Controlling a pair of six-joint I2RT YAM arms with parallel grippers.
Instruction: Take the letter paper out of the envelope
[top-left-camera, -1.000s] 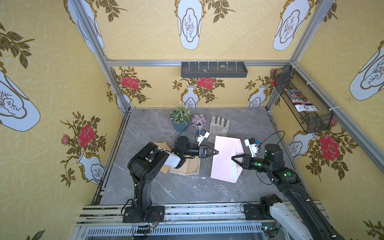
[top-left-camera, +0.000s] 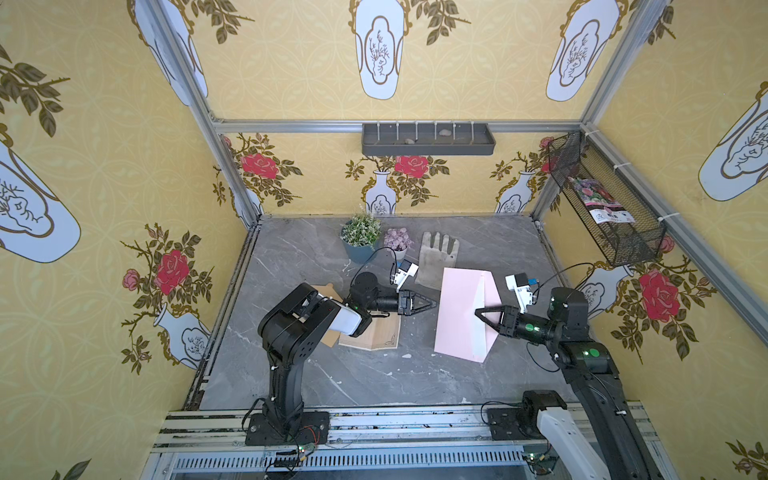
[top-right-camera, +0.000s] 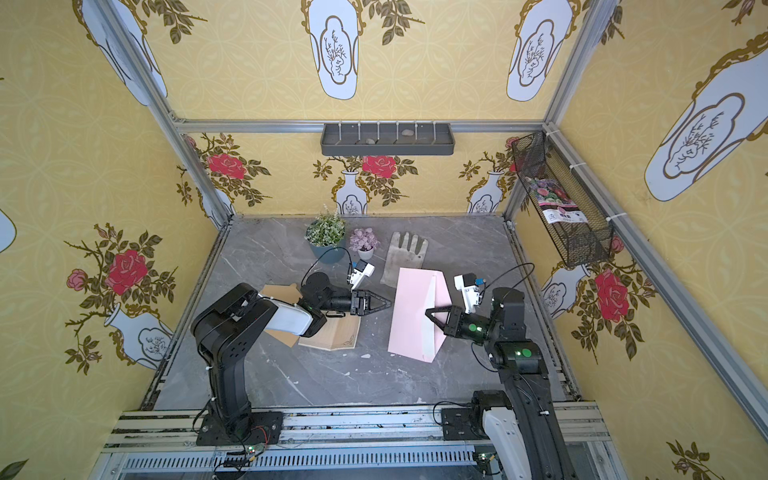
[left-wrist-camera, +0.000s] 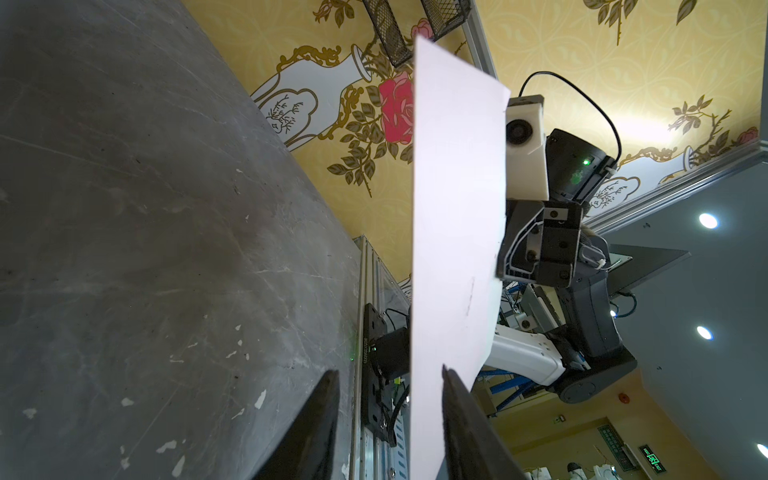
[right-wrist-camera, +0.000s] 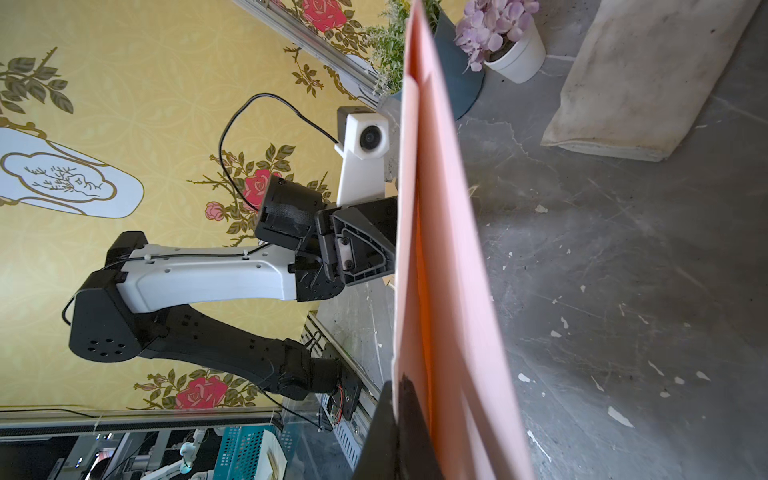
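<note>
A pink envelope (top-left-camera: 458, 312) hangs above the table, held by my right gripper (top-left-camera: 478, 314) at its opening side. In the right wrist view the fingers are shut on the near edge of one thin pink layer, and the envelope (right-wrist-camera: 460, 264) gapes beside them. A narrow orange strip (right-wrist-camera: 424, 280) shows inside; I cannot tell whether it is letter paper or lining. My left gripper (top-left-camera: 435, 303) stands open just left of the envelope, with a small gap. From the left wrist, the envelope (left-wrist-camera: 456, 200) appears edge-on beyond the parted fingers (left-wrist-camera: 320, 424).
Below the left arm lies a tan cardboard piece (top-left-camera: 374, 336). Behind are a green potted plant (top-left-camera: 361, 232), a purple potted flower (top-left-camera: 397, 240) and a grey glove (top-left-camera: 436, 257). The front of the grey table (top-left-camera: 416, 384) is mostly clear.
My right gripper has moved right, carrying the pink envelope with it. A gap has opened between the envelope and my left gripper, which has stayed almost in place.
</note>
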